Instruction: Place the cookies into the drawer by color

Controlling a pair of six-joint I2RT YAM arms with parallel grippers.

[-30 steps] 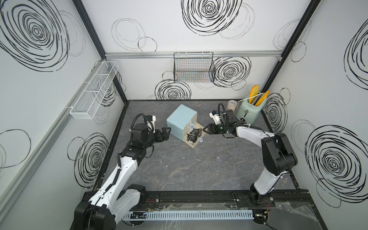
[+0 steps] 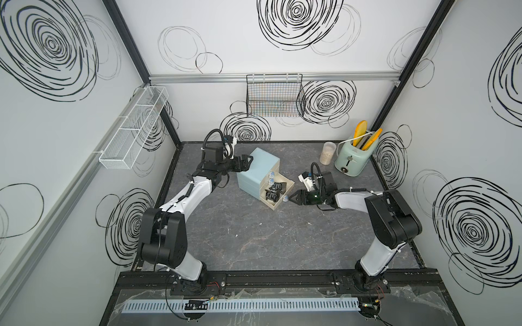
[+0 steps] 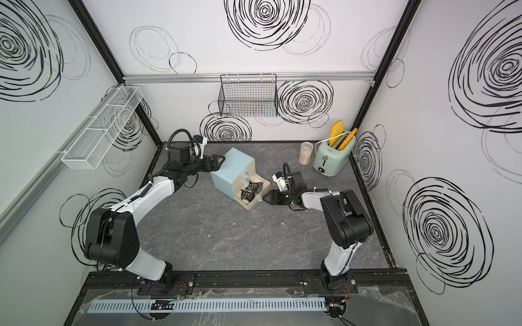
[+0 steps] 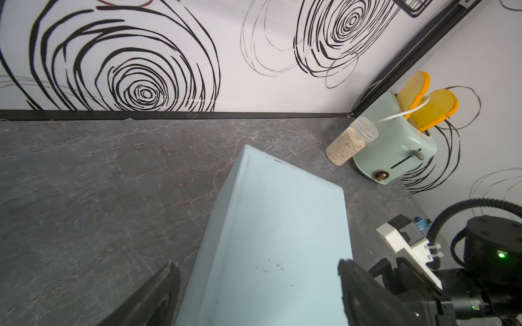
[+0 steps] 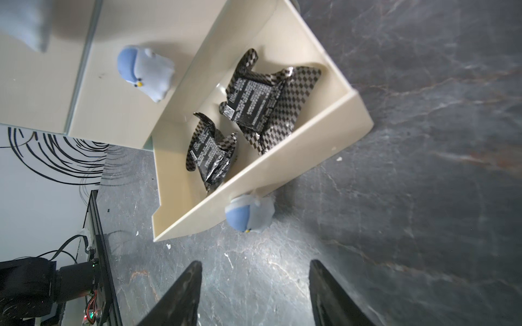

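Note:
The light blue cabinet (image 4: 282, 239) stands mid-table with its lowest drawer (image 5: 348, 122) pulled out. Inside that drawer lie two black checkered cookie packets, one large (image 5: 255, 100) and one smaller (image 5: 209, 154). A blue-and-white bird knob (image 5: 251, 213) sticks out from the drawer's front; another bird knob (image 5: 145, 70) marks the closed drawer above. My right gripper is open with nothing between its fingers, just off the lowest drawer's knob. At the cabinet's left side my left gripper is open, its fingers (image 4: 149, 298) seen spread over the cabinet's top.
A green toaster (image 2: 350, 160) with yellow pieces and a jar of grains (image 2: 327, 153) stand at the back right. A black wire basket (image 2: 274, 96) hangs on the back wall. The front of the table (image 2: 255, 241) is clear apart from small specks.
My left gripper has moved toward the back and a little to the right, close over the cabinet. The right gripper has come down toward the table's front, in line with the drawer's knob. The packets stay put in the drawer.

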